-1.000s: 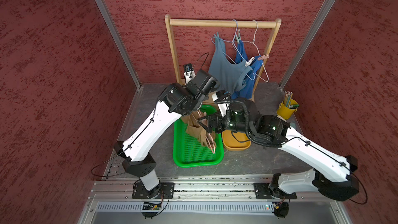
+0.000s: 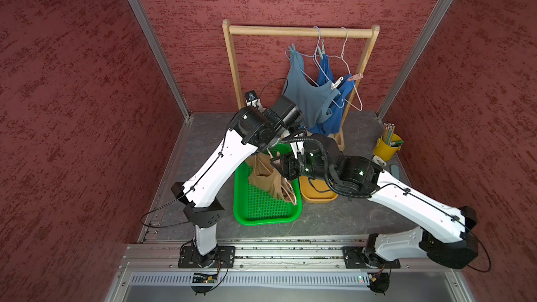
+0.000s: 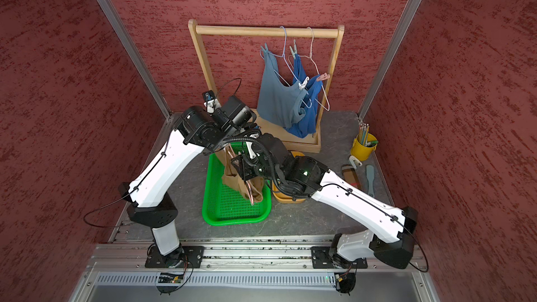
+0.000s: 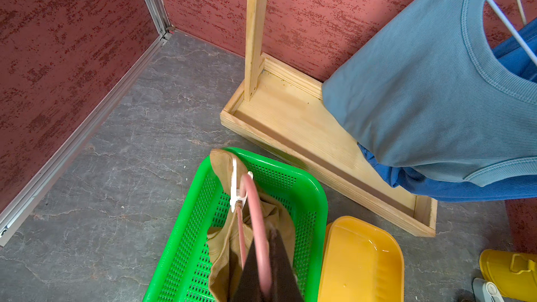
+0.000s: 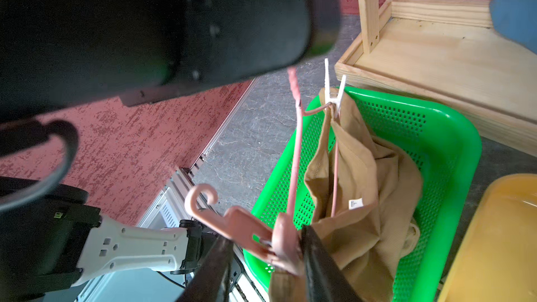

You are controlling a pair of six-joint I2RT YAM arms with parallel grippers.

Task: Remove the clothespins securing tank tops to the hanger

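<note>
A brown tank top [image 5: 346, 167] hangs into the green basket from a pink hanger [image 4: 254, 212]. On its far strap sits a white clothespin [image 5: 334, 98], prongs upward. My left gripper is shut around the hanger's thin pink rod. At the near end of the hanger, a blurred pink piece [image 5: 246, 224] with a curled tip lies between the fingers of my right gripper. Those fingers stand apart; whether they touch it, I cannot tell. Blue-grey [image 2: 304, 92] and blue [image 2: 335, 114] tank tops hang pinned on the rack.
Below the hanger lies the green basket [image 2: 263, 221], with a yellow tray [image 2: 320, 196] close on its right. The wooden rack [image 2: 302, 31] stands behind. A yellow cup [image 2: 386, 148] holds pens at the right. Both arms are close together over the basket; the floor at left is clear.
The hanger's near end has shifted slightly right and up.
</note>
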